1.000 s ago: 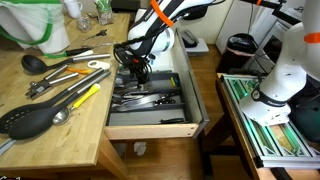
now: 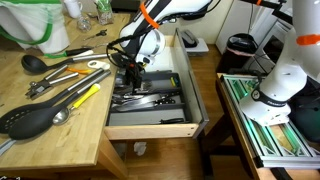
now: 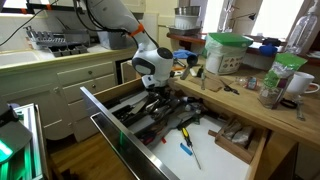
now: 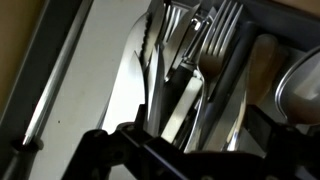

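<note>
My gripper is open over the open drawer [image 2: 185,130], its two dark fingers showing along the bottom edge of the wrist view. Below and between them lies cutlery: a fork [image 4: 212,60], a wooden-looking utensil [image 4: 255,80] and a knife [image 4: 150,60], with a large spoon [image 4: 300,90] at the right. Whether the fingers touch any of it, I cannot tell. In exterior view 2 the gripper's tips are hard to make out among the dark utensils [image 3: 160,115].
On the counter left of the drawer lie black ladles and spatulas [image 2: 40,118], and a yellow-handled tool [image 2: 85,97]. A screwdriver [image 3: 187,140] rests in the drawer's white section [image 3: 200,160]. Pots and a green-lidded container [image 3: 228,50] stand behind.
The arm over the drawer has shifted slightly, a little to the left and down in exterior view 1. The utensils and drawer look unchanged.
</note>
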